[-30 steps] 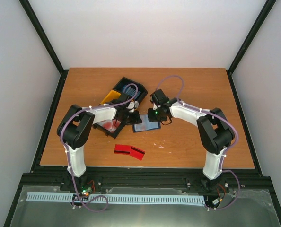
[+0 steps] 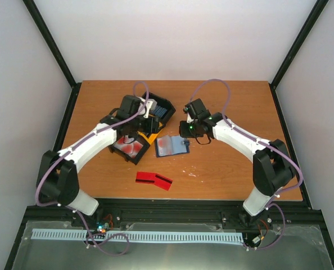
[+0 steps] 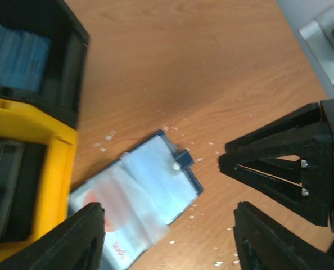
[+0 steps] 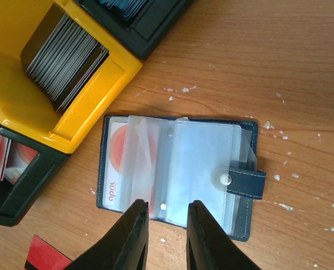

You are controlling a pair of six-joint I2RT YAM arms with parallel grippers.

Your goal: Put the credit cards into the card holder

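The card holder, an open dark-blue wallet with clear sleeves, lies on the table; in the right wrist view its sleeves and snap strap show. Two red cards lie at the front of the table. My left gripper is above the holder's left, fingers apart with nothing visible between them. My right gripper hangs over the holder; its fingers stand apart with nothing seen held.
A black-and-yellow compartment box with packed cards and sleeves sits behind and left of the holder. The table is clear at the back right.
Both arms have lifted from low over the holder, the left one back and up more markedly; the right arm has risen slightly. The red cards have not moved.
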